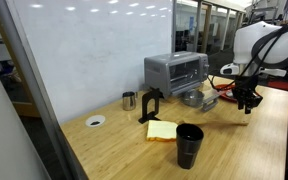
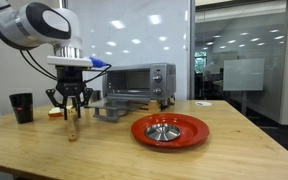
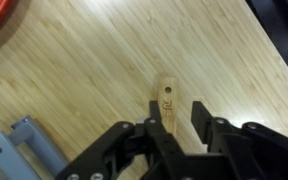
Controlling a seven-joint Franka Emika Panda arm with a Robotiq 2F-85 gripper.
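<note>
A light wooden utensil handle [image 3: 168,92] with a small hole near its end shows in the wrist view. My gripper is part open above it, and the handle runs down between the dark fingers; no grip on it shows. In exterior view 2 the gripper [image 2: 71,104] points downward directly over the wooden piece [image 2: 71,130] near the table's front. The gripper [image 1: 246,104] is toward the right of the table in exterior view 1. The utensil's far end is hidden under the gripper in the wrist view.
A red plate [image 2: 197,130] with a metal bowl or lid [image 2: 162,131] is to the gripper's right in exterior view 2. Behind stands a toaster oven [image 1: 176,72]. A black cup [image 1: 189,145] and a slice of bread sit at left in exterior view 2. Open wood lies between.
</note>
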